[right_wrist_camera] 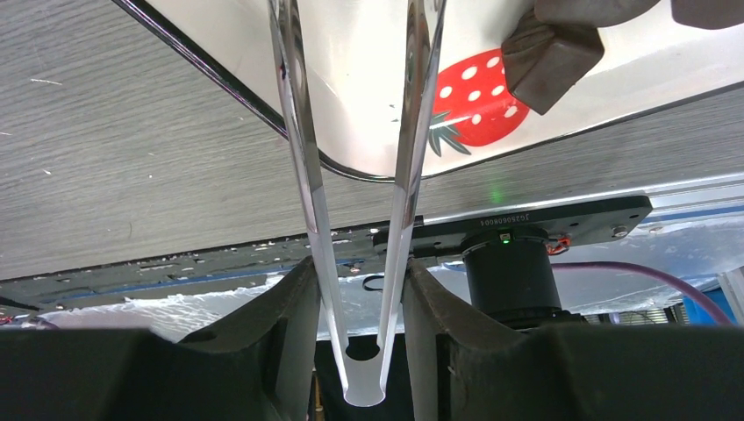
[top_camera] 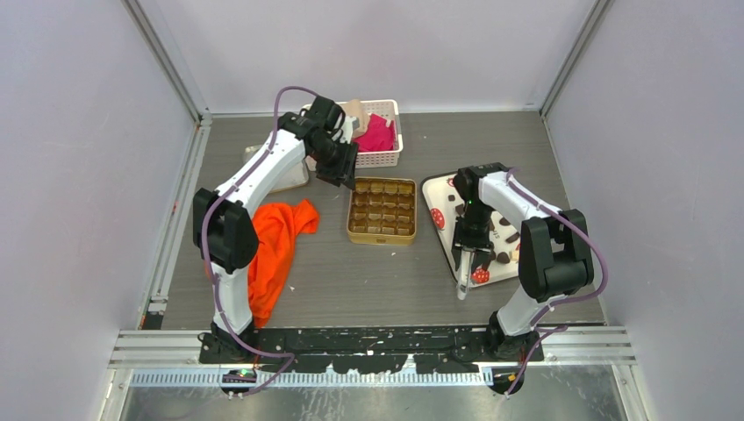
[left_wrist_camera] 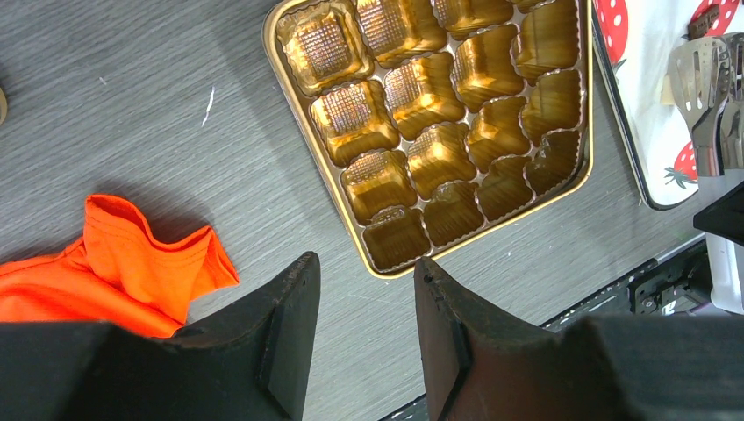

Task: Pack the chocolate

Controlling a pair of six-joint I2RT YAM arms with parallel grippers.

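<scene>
The gold chocolate box (top_camera: 382, 239) stands mid-table, and its compartments look empty in the left wrist view. To its right lies a white strawberry-patterned tray (top_camera: 443, 235) with several brown chocolates (right_wrist_camera: 551, 63). Metal tongs (right_wrist_camera: 306, 149) sit between the fingers of my right gripper, which is shut on them. Their two arms stand spread over the tray, with no chocolate visible between them; their tips run out of view. Near the box's far left corner, my left gripper hangs open and empty above the table.
An orange cloth (top_camera: 279, 250) lies left of the box. Behind stand a white basket (top_camera: 379, 160) with a pink cloth and a pale flat item (top_camera: 289, 178) partly under my left arm. Bare table lies in front of the box.
</scene>
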